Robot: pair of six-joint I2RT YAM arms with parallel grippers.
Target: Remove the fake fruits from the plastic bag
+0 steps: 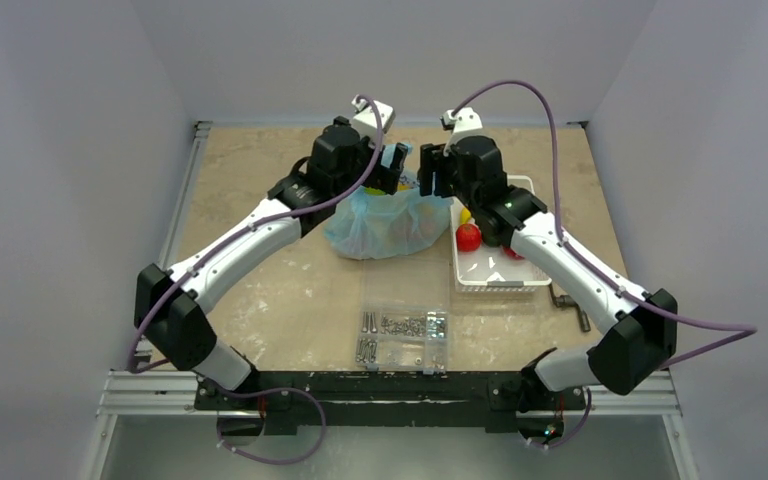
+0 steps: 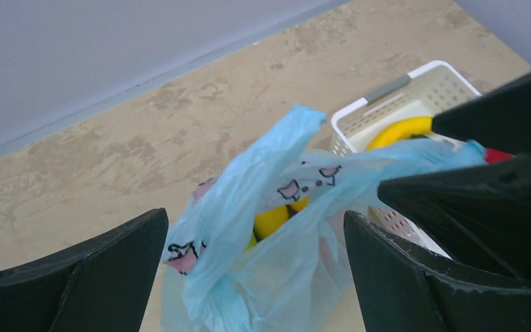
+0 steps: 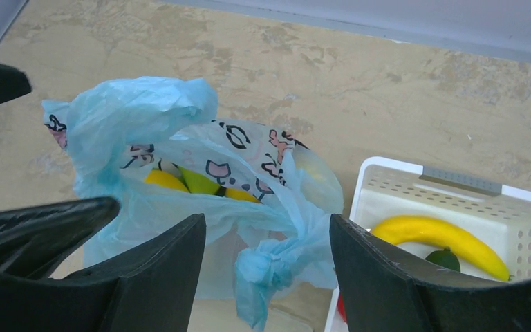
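The light-blue plastic bag [image 1: 390, 232] stands near the table's middle, its top partly open. Through the opening a green fruit [image 3: 197, 181] and a yellow fruit [image 3: 166, 180] show in the right wrist view; the rest are hidden by plastic. My left gripper [image 1: 397, 168] hangs over the bag's mouth, open, and in its wrist view a raised handle [image 2: 249, 169] crosses the space ahead of its spread fingers. Over the bag's right side, my right gripper [image 1: 428, 170] is also open. A twisted handle [image 3: 266, 266] lies in view between its fingers, not gripped.
Right of the bag, a white basket [image 3: 387, 163] holds a banana [image 3: 442, 235], a red fruit [image 1: 468, 237] and dark green fruit. A clear box of screws [image 1: 403, 345] lies in front. The two grippers are close together. The table's left side is clear.
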